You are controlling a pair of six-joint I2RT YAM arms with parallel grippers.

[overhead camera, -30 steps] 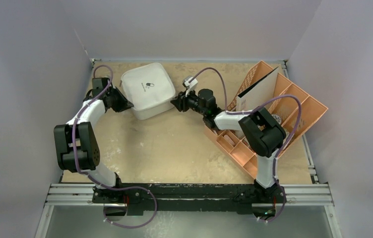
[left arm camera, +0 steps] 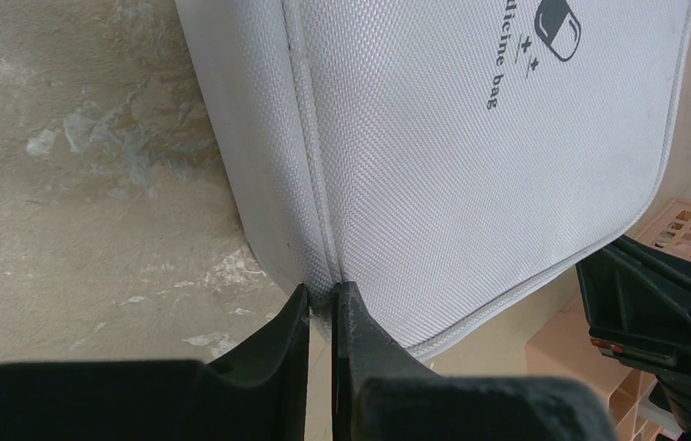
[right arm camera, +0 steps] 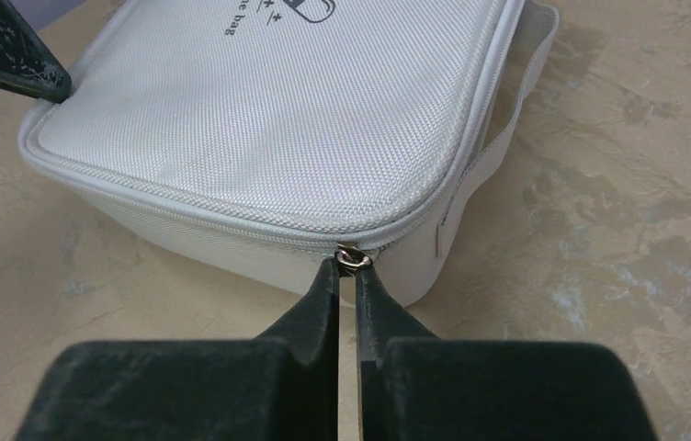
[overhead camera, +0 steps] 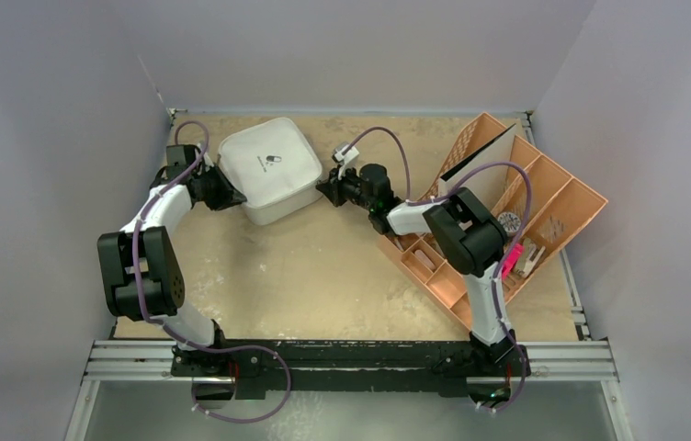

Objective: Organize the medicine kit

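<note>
A white medicine bag (overhead camera: 270, 170) with a pill logo and a zipped lid (right arm camera: 259, 129) sits at the upper left of the table. My left gripper is shut on the bag's fabric edge along the seam, at its left side in the top view. My right gripper is shut at the zipper's metal pull (right arm camera: 354, 258) on the bag's front corner; the pull shows right at the fingertips. A strap (right arm camera: 507, 119) hangs at the bag's side.
An orange compartment organizer (overhead camera: 567, 197) stands at the right under the right arm, holding a white board (overhead camera: 484, 179), a pink item (overhead camera: 513, 259) and small goods. The table's middle (overhead camera: 287, 276) in front of the bag is bare.
The right arm has shifted slightly left, its gripper now nearer the bag's corner. The left arm and the bag have barely moved.
</note>
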